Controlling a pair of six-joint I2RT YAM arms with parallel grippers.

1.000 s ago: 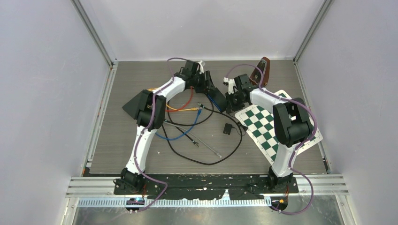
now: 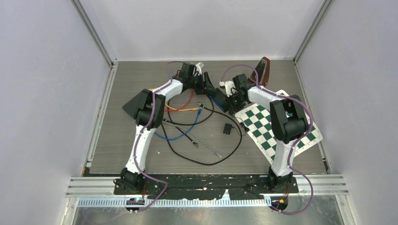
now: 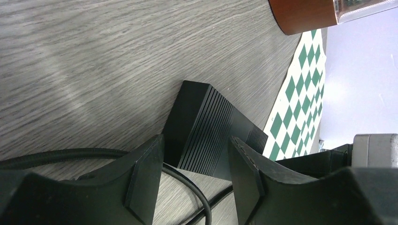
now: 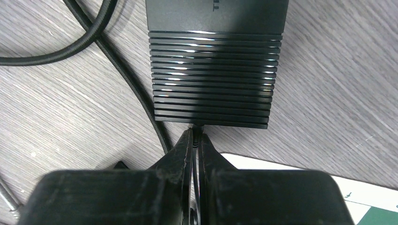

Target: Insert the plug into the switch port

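A black ribbed switch box (image 2: 218, 99) lies at the upper middle of the table between the grippers; its ribbed end (image 4: 211, 77) fills the upper right wrist view. My right gripper is shut on a thin black plug (image 4: 198, 129) at that end; whether it is inside a port cannot be told. My left gripper is part open at the box's other end, its fingers either side of a corner of the box (image 3: 206, 126), whether touching it cannot be told.
Black, red, yellow and blue cables (image 2: 185, 131) cover the middle-left table. A green checkerboard (image 2: 260, 129) lies at the right, a brown object (image 2: 263, 65) at the back right, a small black block (image 2: 227, 129) near the centre.
Over the last second both grippers have shifted slightly in the top view, the right one a little to the left. Little else has visibly changed.
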